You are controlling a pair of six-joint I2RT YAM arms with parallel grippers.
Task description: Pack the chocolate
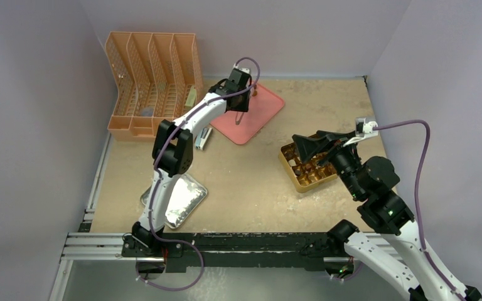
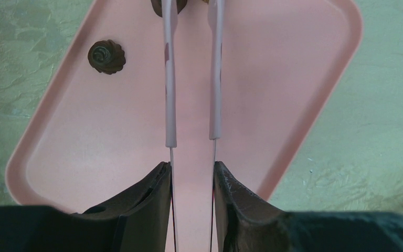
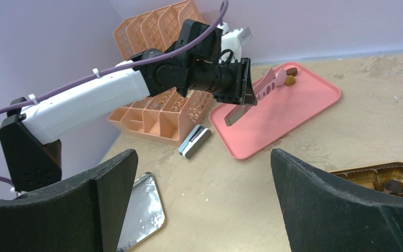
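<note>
My left gripper is shut on a pair of tongs (image 2: 171,105) with pink-sheathed arms, which reach out over the pink tray (image 2: 84,168). A dark swirled chocolate (image 2: 106,56) lies on the tray to the left of the tongs. Another dark piece (image 2: 157,7) sits at the top edge of the left wrist view, partly hidden by a tong arm; whether it is gripped I cannot tell. In the right wrist view, chocolates (image 3: 289,81) lie by the tong tips. My right gripper stands open and empty above the golden compartment box (image 1: 304,185), which holds dark pieces.
An orange rack (image 1: 120,128) stands at the back left, with a stapler (image 1: 203,138) in front of it. A silver tray (image 1: 187,199) lies at the front left. Between that tray and the golden box the tabletop (image 1: 238,194) is clear.
</note>
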